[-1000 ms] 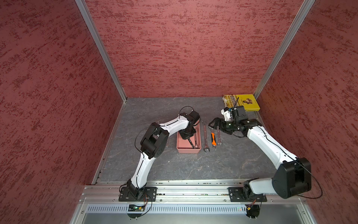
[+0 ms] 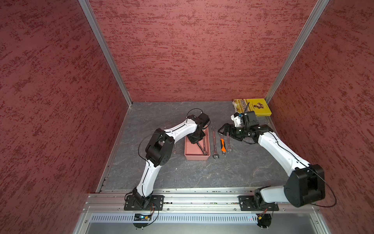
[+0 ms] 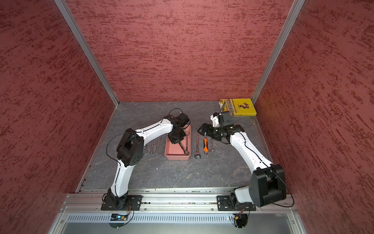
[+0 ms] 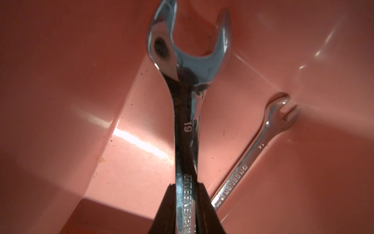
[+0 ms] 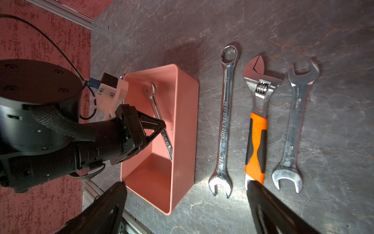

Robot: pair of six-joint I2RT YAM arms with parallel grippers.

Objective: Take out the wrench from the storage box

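In the left wrist view a large chrome wrench stamped 19 [image 4: 186, 128] runs up the middle of the frame. My left gripper has one finger against each side of its handle, shut on it. That gripper is inside the pink storage box [image 5: 185, 132]. A smaller wrench stamped 14 [image 4: 249, 159] lies in the box along one wall, apart from the fingers. On the right, my other gripper stands open above the table, nothing between its fingers.
Outside the box, to its right, lie a long combination wrench [image 5: 224, 120], an orange-handled adjustable wrench [image 5: 256, 144] and a double open-end wrench [image 5: 295, 124]. Several wrenches [image 3: 152, 147] lie left of the box. A yellow book [image 2: 253, 107] is at the back right.
My left gripper has shifted slightly up and right in the top left view. The wrench end below it now reaches further right. The right arm stays put.
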